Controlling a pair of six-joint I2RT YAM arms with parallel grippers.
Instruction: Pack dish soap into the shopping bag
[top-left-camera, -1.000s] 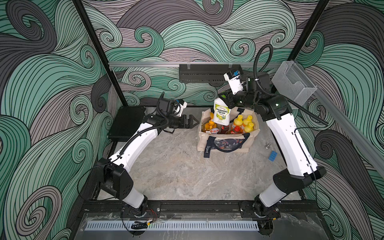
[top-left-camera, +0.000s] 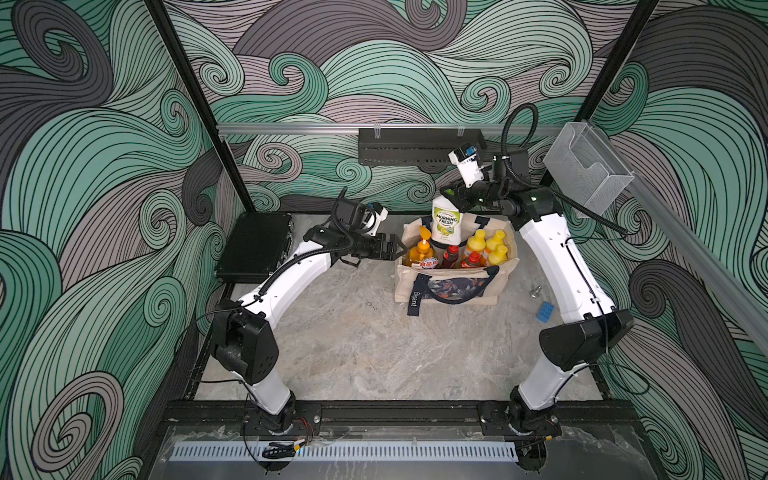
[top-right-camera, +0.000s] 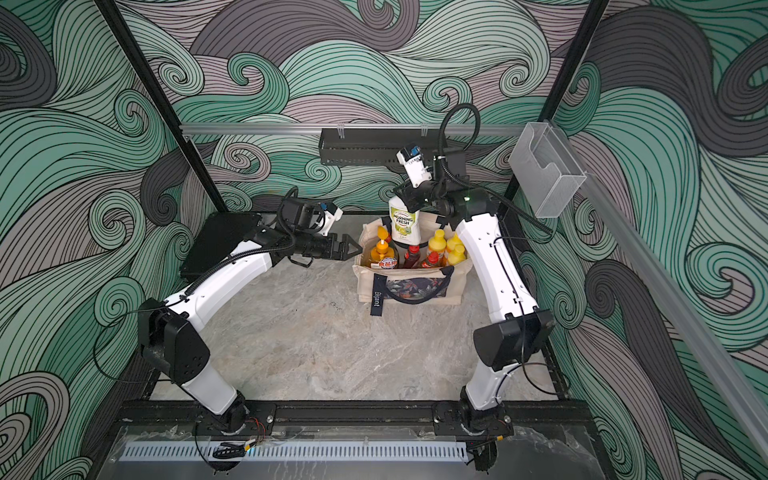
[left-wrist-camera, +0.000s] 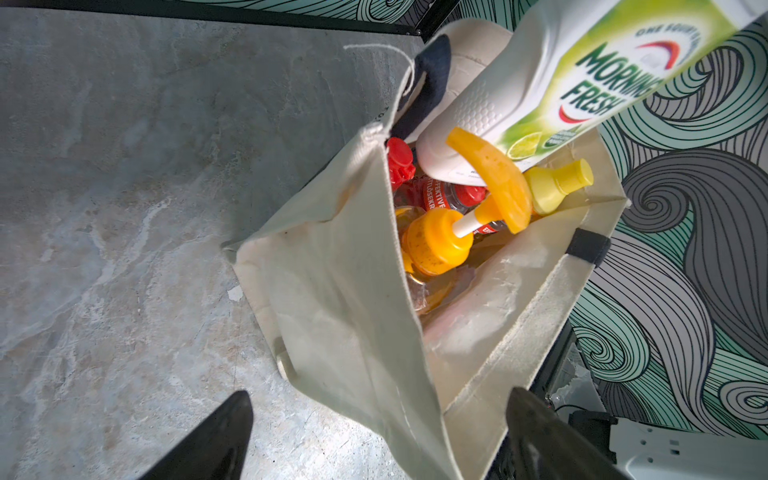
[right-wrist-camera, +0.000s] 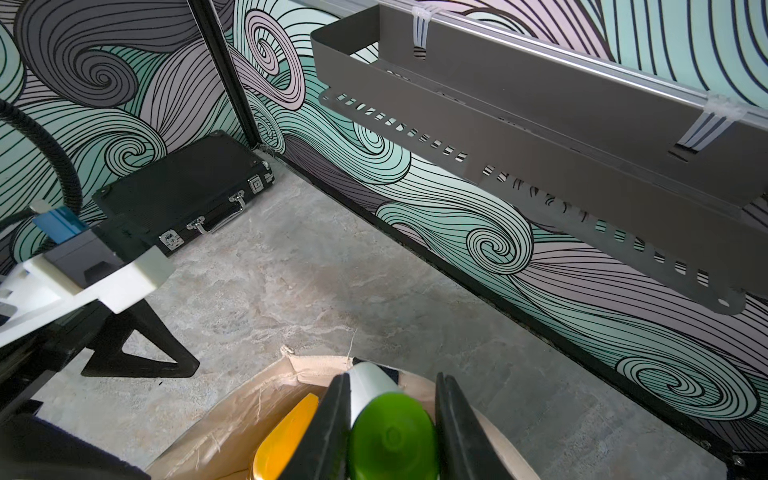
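Observation:
The white Morning Fresh dish soap bottle (top-left-camera: 445, 220) stands at the back of the shopping bag (top-right-camera: 408, 284), partly down among the bottles. My right gripper is at its green cap, one finger on each side; the bottle reaches up to the gripper in the top views. In the left wrist view the soap's base (left-wrist-camera: 472, 144) sits over red caps and an orange pump. My left gripper (top-left-camera: 397, 246) is open at the bag's left edge, with nothing between its fingers.
Bottles with yellow tops (top-left-camera: 497, 254) fill the bag's right part. A black case (top-left-camera: 252, 246) lies at the left. A dark shelf (top-left-camera: 416, 145) runs along the back wall, a clear bin (top-left-camera: 584, 168) hangs at the right. The front table is clear.
My right arm and the soap bottle have shifted slightly toward the back, the bottle now more upright. My left gripper has moved right to the bag's edge.

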